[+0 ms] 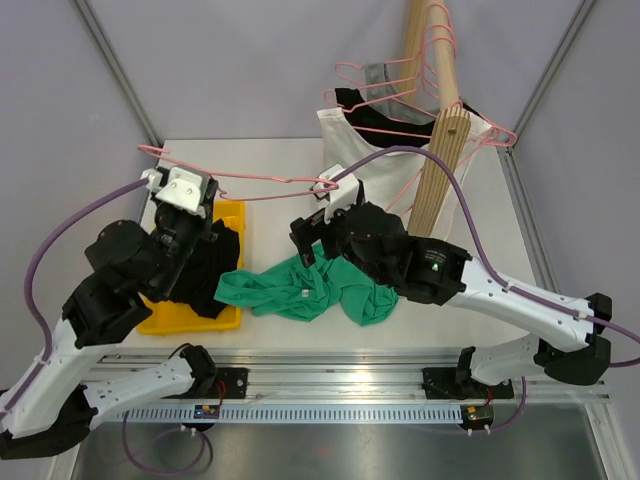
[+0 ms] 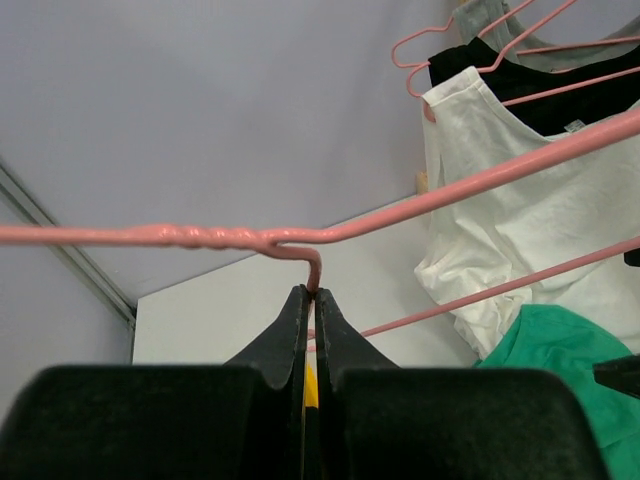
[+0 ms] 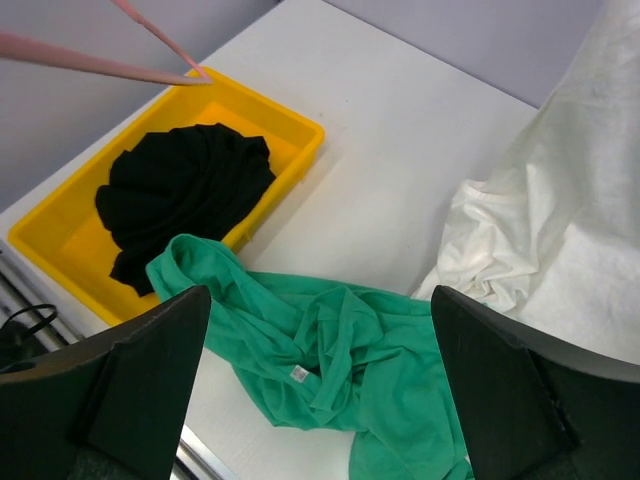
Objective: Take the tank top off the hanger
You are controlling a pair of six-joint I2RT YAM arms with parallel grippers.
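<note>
An empty pink hanger is raised on the left, its twisted hook pinched in my shut left gripper. My right gripper stands open above a crumpled green tank top (image 3: 330,370) on the white table, nothing between its fingers. A black garment (image 3: 185,195) lies in the yellow bin (image 3: 290,180). White (image 1: 355,160), black (image 1: 350,105) and grey (image 1: 380,75) garments hang from pink hangers on the wooden rack at the back right.
The wooden rack (image 1: 440,180) stands behind my right arm. Bare table (image 1: 270,160) shows between bin and rack.
</note>
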